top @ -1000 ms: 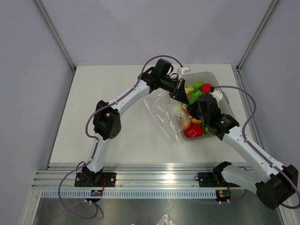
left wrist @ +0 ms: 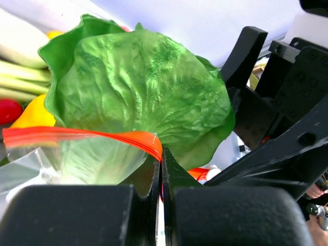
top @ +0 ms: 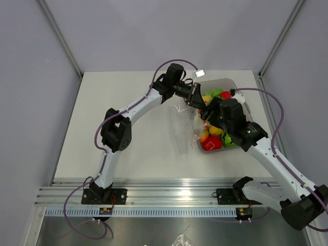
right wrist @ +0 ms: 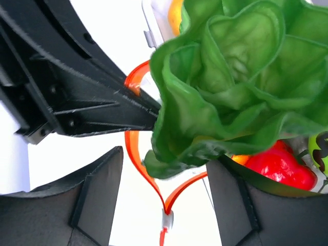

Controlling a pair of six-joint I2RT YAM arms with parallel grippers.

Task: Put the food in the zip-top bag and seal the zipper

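Observation:
My left gripper is shut on the orange zip edge (left wrist: 110,136) of the clear bag (top: 180,125), the thin strip pinched at its fingertips. A green leafy lettuce (left wrist: 143,84) fills the middle of the left wrist view, just beyond those fingertips. Seen from the right wrist, the lettuce (right wrist: 230,82) lies in front of my right gripper, whose fingers stand wide apart. It reaches close to them; contact cannot be made out. The bag's orange edge (right wrist: 132,146) runs down to a pale slider (right wrist: 167,219). From the top, both grippers crowd together, hiding the bag's mouth.
A grey bin (top: 225,83) of mixed food stands under and behind the grippers. Inside it show a red pepper (top: 211,143) and yellow and green items. The white table's left side (top: 97,133) is bare.
My right gripper has moved up, close to the left one, and covers the green item seen there before. The bag's loose part looks less spread out. The left arm has barely shifted.

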